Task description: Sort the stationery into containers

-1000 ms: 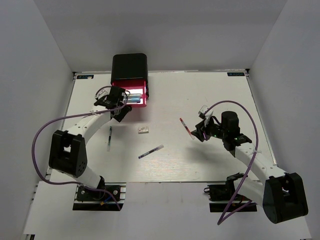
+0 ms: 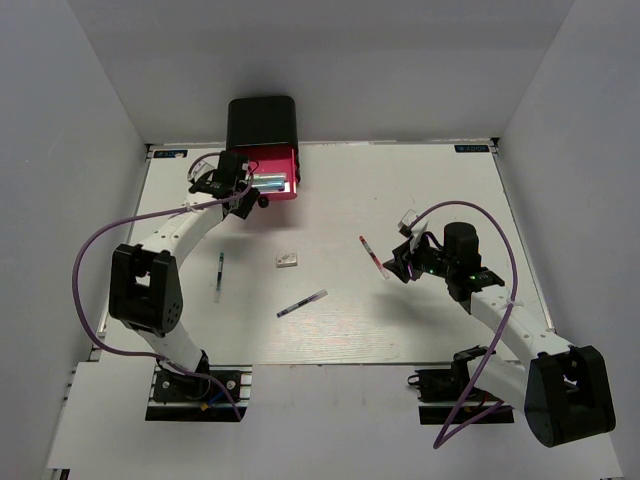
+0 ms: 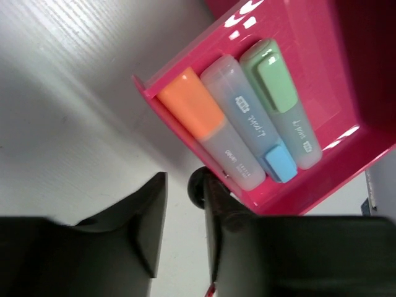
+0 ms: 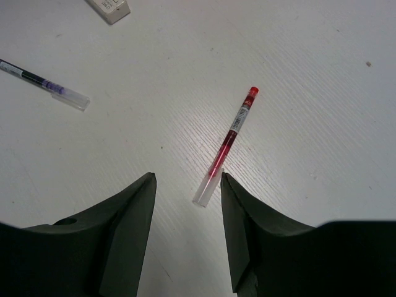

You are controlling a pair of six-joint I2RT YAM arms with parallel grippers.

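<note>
A pink drawer stands pulled out of the black box at the back left. It holds orange, blue and green highlighters side by side. My left gripper is open at the drawer's front, its right finger close to the round black knob; contact cannot be told. Over the right part of the table my right gripper stands open and empty, above the clear end of a red pen. A dark pen, another thin pen and a small white block lie loose.
The table's back right is bare. Grey walls close in the left, right and back sides. The left forearm reaches across the table's left side, with a purple cable looping beside it.
The black box and its open drawer have slid toward the back wall, and my left gripper has moved back along with them. The right arm and the loose items have stayed put.
</note>
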